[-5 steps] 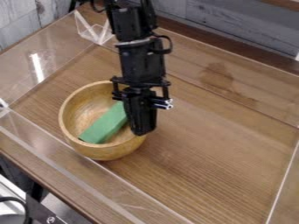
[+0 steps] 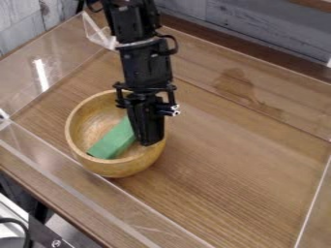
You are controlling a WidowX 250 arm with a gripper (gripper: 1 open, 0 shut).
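The black robot arm reaches down from the top of the view, its gripper over the right side of a yellow bowl. A green block lies tilted inside the bowl, to the left of the gripper. The gripper looks shut; its fingertips are dark and partly blend together, with nothing visible held between them.
The bowl sits on a wooden tabletop with wide clear room to the right and behind. A clear plastic edge is at the far left, and a black cable lies at the lower left corner. A white wall runs along the back right.
The arm and gripper have risen slightly and shifted a little over the past second. The bowl and green block look unmoved.
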